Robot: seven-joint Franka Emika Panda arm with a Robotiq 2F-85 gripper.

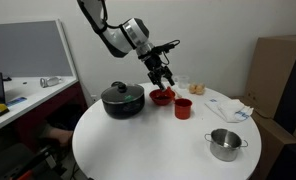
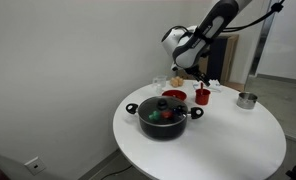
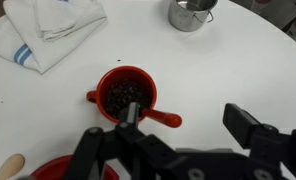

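The red mug (image 3: 107, 80), holding dark contents, stands on the white table, and a red handle (image 3: 164, 118) sticks out of it toward my fingers. In exterior view 2 that handle rises from the mug (image 2: 202, 98). My gripper is open above the table close to the mug, with one finger (image 3: 250, 130) well to the right of the handle. The other finger's tip is near the mug's rim; whether it touches cannot be told. From exterior view 1, the gripper (image 1: 169, 83) hangs over the area of the mug (image 1: 183, 110) and the red bowl (image 1: 159, 98).
A lidded black pot (image 1: 123, 100) stands left of the bowl. To the right are a steel pot (image 1: 225, 147) and a folded white towel (image 1: 229, 109). A wooden spoon (image 3: 10, 166) lies near the bowl. The table's front is clear.
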